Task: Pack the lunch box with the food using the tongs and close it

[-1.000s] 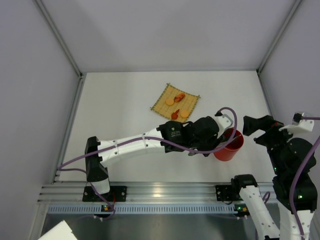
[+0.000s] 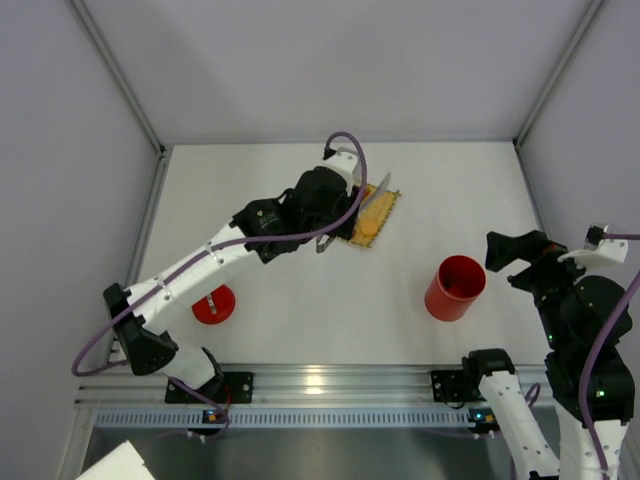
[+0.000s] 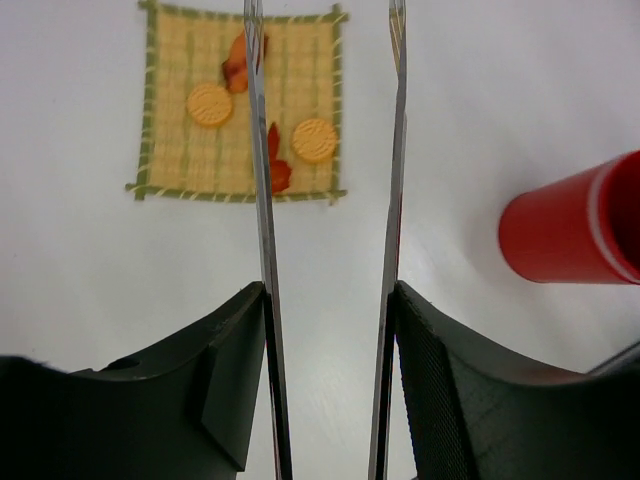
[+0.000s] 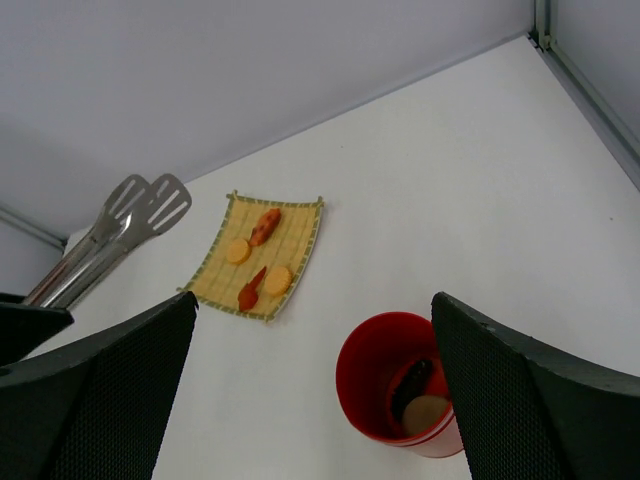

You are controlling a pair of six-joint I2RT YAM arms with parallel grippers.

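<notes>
A red cup (image 2: 446,303) stands at the right of the table. In the right wrist view a dark piece (image 4: 409,388) and a tan round piece (image 4: 423,413) lie inside it. The woven yellow mat (image 3: 167,130) bears two round yellow slices (image 3: 314,140), an orange piece (image 3: 236,68) and a red-orange piece (image 3: 281,177). My left gripper, with slotted tong fingers, is open and empty above the table near the mat, partly covering it in the top view. At the right edge, my right gripper (image 2: 504,260) stands open beyond the cup, nothing between its fingers.
A round red lid-like thing (image 2: 214,305) with a light handle lies at the front left, close to my left arm. Grey walls (image 2: 340,70) bound the table. Bare white surface stretches between mat and cup.
My left gripper has swung from the red cup up and left to the mat, uncovering the cup and the red thing at front left. The right arm has stayed still.
</notes>
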